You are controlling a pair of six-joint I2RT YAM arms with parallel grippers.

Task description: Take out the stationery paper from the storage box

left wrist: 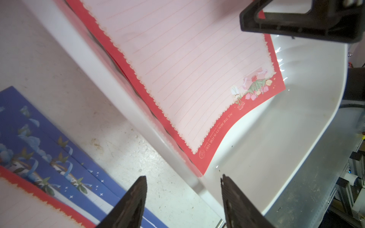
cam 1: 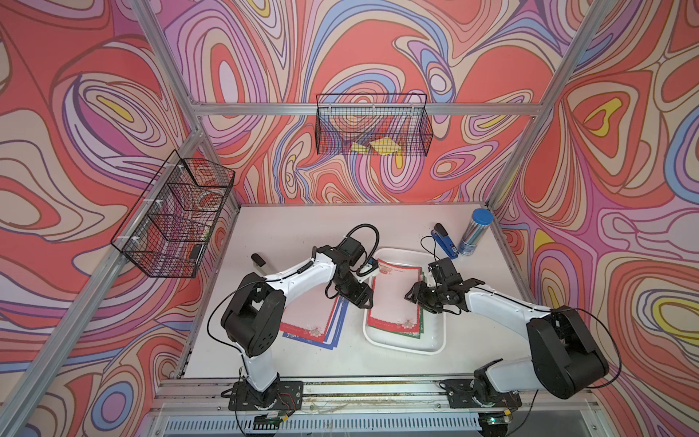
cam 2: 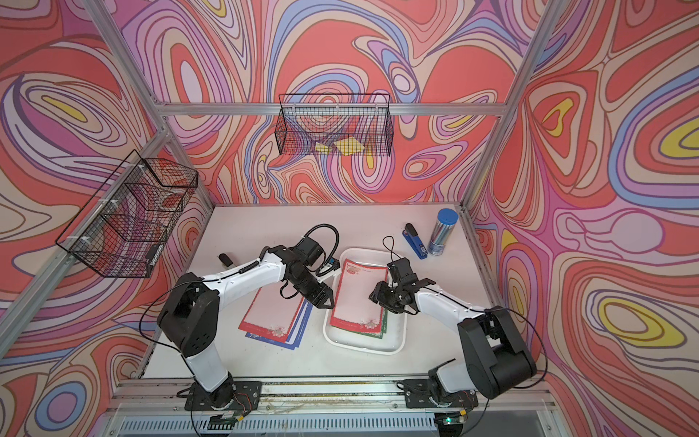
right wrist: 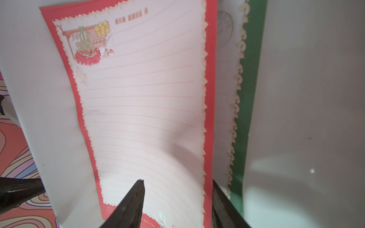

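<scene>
Inside the white storage box [cam 1: 405,346] lies a red-bordered lined sheet of stationery paper [cam 1: 397,295], its left edge against the box wall. A green-bordered sheet [right wrist: 246,114] shows beneath its right edge. My right gripper is over the red sheet's right edge with its fingers parted; whether the pads touch the paper cannot be told. Just outside the box's left wall, my left gripper stands open and empty. To its left on the table lie another red-bordered sheet [cam 1: 309,320] and blue-bordered sheets [left wrist: 49,152] partly under it.
A blue stapler-like object [cam 1: 444,241] and a blue-lidded clear jar [cam 1: 475,231] stand behind the box at the right. A dark-handled object [cam 1: 258,260] lies at the table's left. Wire baskets [cam 1: 375,131] hang above. The front table strip is bare.
</scene>
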